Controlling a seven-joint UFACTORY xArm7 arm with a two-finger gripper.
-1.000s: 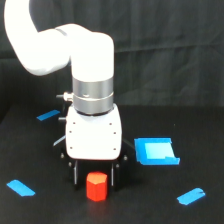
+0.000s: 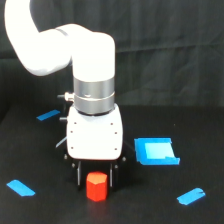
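Observation:
A small orange-red block (image 2: 97, 187) rests on the dark table near the front, left of the middle. The white arm reaches down from the upper left, and its gripper (image 2: 95, 180) is low over the block. The dark fingers (image 2: 111, 174) stand apart, one at each side of the block, and look open. They blend into the dark table, so whether either one touches the block is hard to see.
A blue tray (image 2: 141, 153) with a pale blue inside lies to the right of the gripper. Flat blue pieces lie at the front left (image 2: 20, 188), front right (image 2: 191, 196) and back left (image 2: 48, 115). Dark table between them looks clear.
The fingers look slightly closer together than before. The block, tray and blue pieces have stayed in place, and the arm has barely moved.

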